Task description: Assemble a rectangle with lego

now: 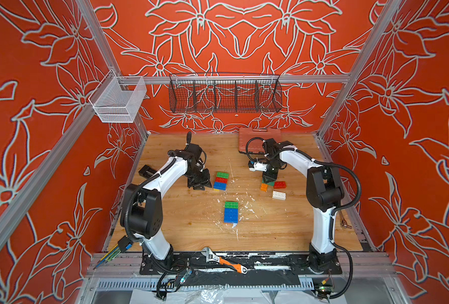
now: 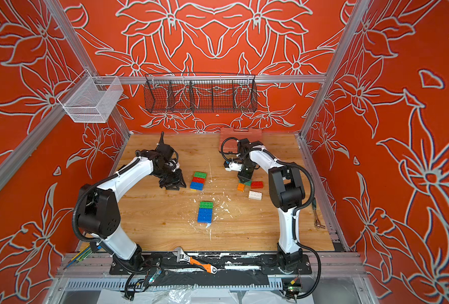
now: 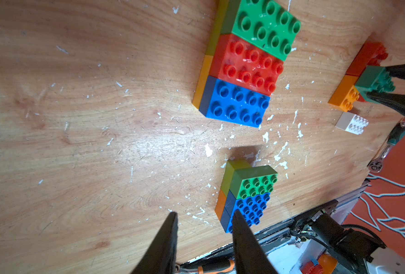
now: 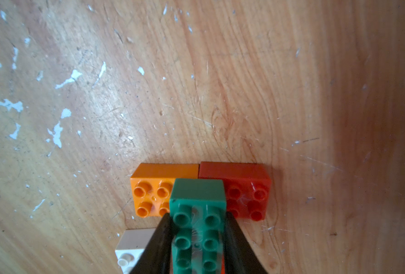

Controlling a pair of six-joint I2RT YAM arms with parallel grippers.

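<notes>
In the right wrist view, my right gripper is shut on a dark green brick (image 4: 198, 189). This brick overlaps the seam between an orange brick (image 4: 166, 169) and a red brick (image 4: 246, 169) lying side by side; whether it touches them I cannot tell. A white brick (image 4: 131, 239) lies just beside them. My left gripper is open and empty above the table. In the left wrist view, a block of green, red and blue bricks (image 3: 243, 70) on a yellow-orange layer lies ahead of it. A second block of green and blue bricks (image 3: 252, 187) lies nearer the front edge.
A red case (image 1: 247, 136) stands at the back, behind the right arm. An orange-handled wrench (image 1: 229, 263) lies along the front rail, and another tool (image 1: 343, 221) at the right edge. Bare wood (image 1: 189, 217) is free at the front left.
</notes>
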